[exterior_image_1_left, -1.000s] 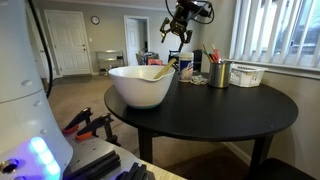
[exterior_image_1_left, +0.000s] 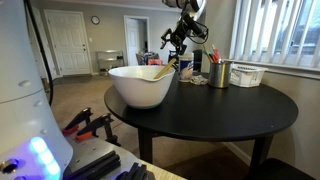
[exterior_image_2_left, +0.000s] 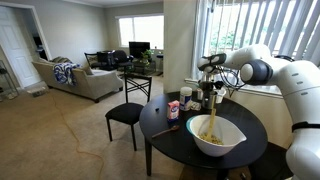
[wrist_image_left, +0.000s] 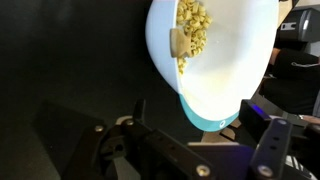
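Observation:
My gripper (exterior_image_1_left: 177, 46) hangs above the far part of the black table, beyond and above a large white bowl (exterior_image_1_left: 138, 92). In the wrist view the gripper is open, its fingers wide apart with nothing held between them. The bowl's rim (wrist_image_left: 160, 38) passes ahead of the fingers, with a teal band showing near the gap. Yellow pieces (wrist_image_left: 192, 50) lie inside the bowl. A wooden utensil (exterior_image_1_left: 166, 70) leans in the bowl and sticks out over the rim; only its blunt wooden end (wrist_image_left: 180, 42) shows from the wrist.
A metal canister of utensils (exterior_image_1_left: 219, 73), a lidded tub (exterior_image_1_left: 186, 66) and a white basket (exterior_image_1_left: 246, 75) stand toward the back. A pink-red package (exterior_image_2_left: 173, 110) and a wooden spoon (exterior_image_2_left: 168, 130) are on the table's left side. The table's right part (exterior_image_1_left: 245, 108) is clear.
In exterior view 1 my gripper has come down a little, nearer the table. The bowl and the utensil in it look unmoved.

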